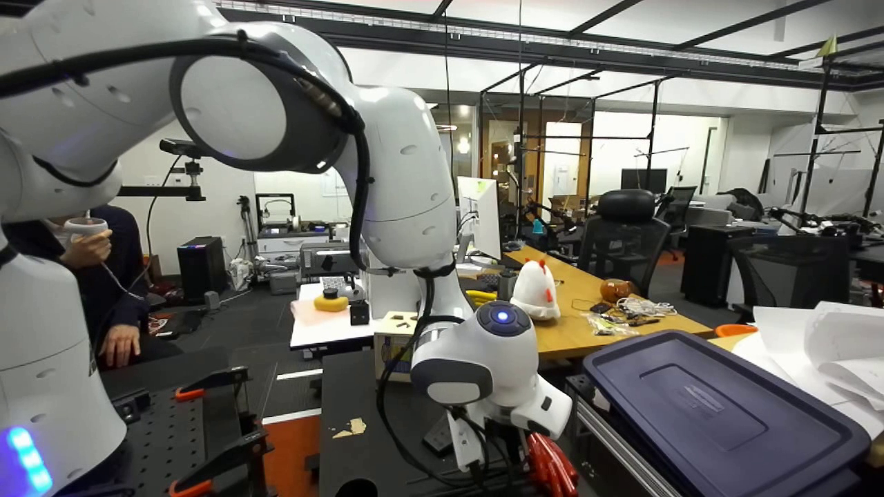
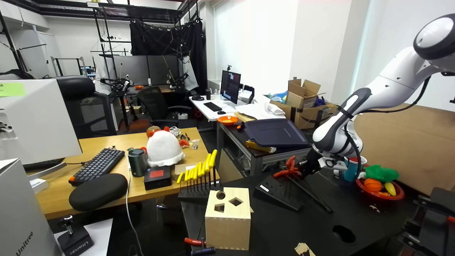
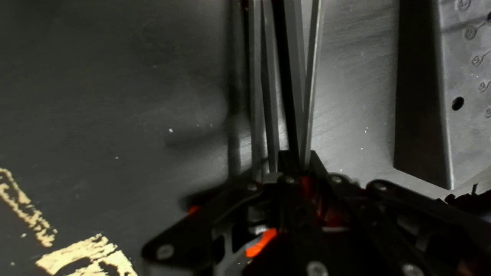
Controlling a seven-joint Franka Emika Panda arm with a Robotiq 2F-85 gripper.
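Note:
One of a bunch of red-handled tools is in my gripper, which is shut on it. Their red handles also show beneath the hand in exterior view 1. Several long metal shafts run away from my gripper in the wrist view, over the dark tabletop. A black slanted stand with holes lies to the right of the shafts there. In exterior view 2 the same black stand sits just below the handles. The exact grip on the handles is dark and partly hidden.
Yellow-handled tools stand upright in another holder. A wooden shape box is at the table's front, with a red-handled piece beside it. A red bowl of toy food is at the right. Bare tabletop lies between.

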